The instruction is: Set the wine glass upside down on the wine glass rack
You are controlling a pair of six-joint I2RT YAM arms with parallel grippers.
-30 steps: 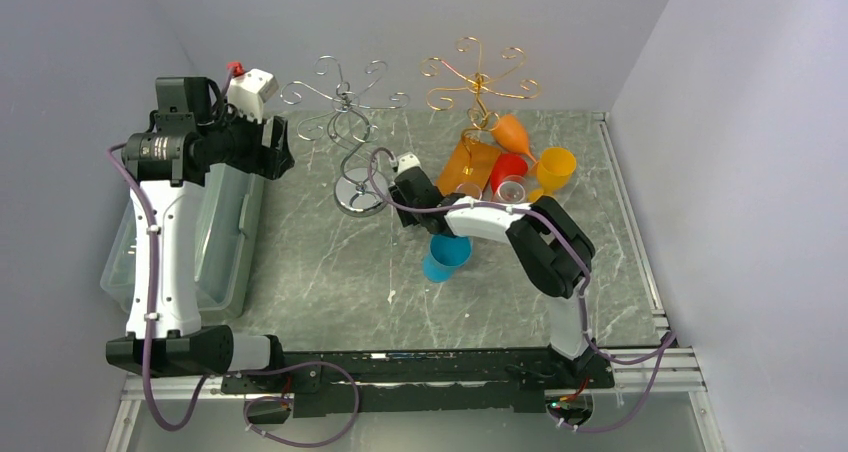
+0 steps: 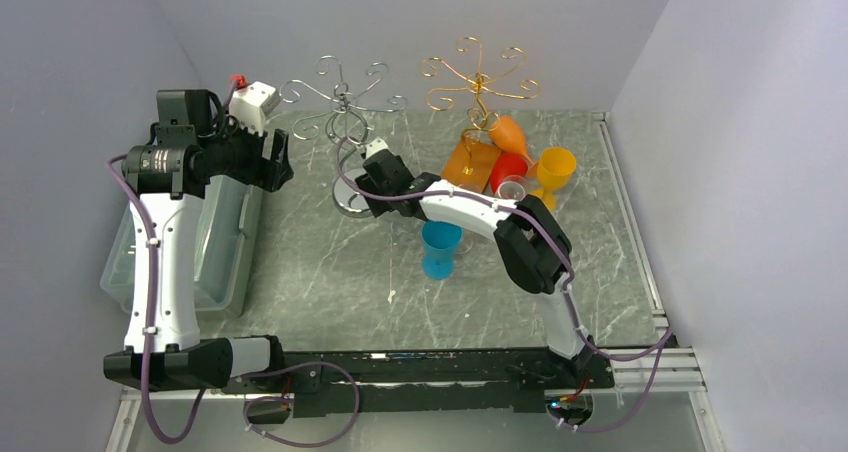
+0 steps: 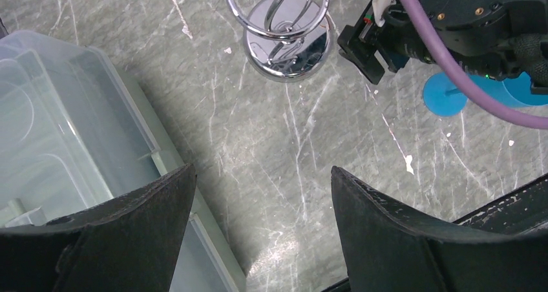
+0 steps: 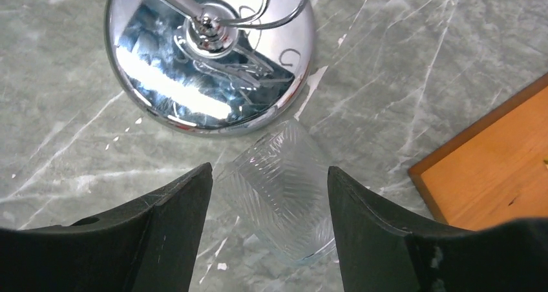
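Note:
The silver wine glass rack (image 2: 343, 102) stands at back centre, its round base (image 4: 200, 98) filling the top of the right wrist view. My right gripper is open above a clear ridged glass (image 4: 278, 195) lying beside that base. My left gripper hangs open over the left side, by the plastic bin, with bare marble between its fingers. A blue goblet (image 2: 440, 247) stands at front centre.
A clear bin (image 3: 39, 124) sits at the left. At back right are a gold rack (image 2: 478, 84) on an orange base, orange (image 2: 508, 134), red and yellow (image 2: 555, 167) glasses, and clear glasses. The front middle is fairly clear.
The right arm has risen and moved left toward the silver rack's base. The left arm has shifted slightly toward the front.

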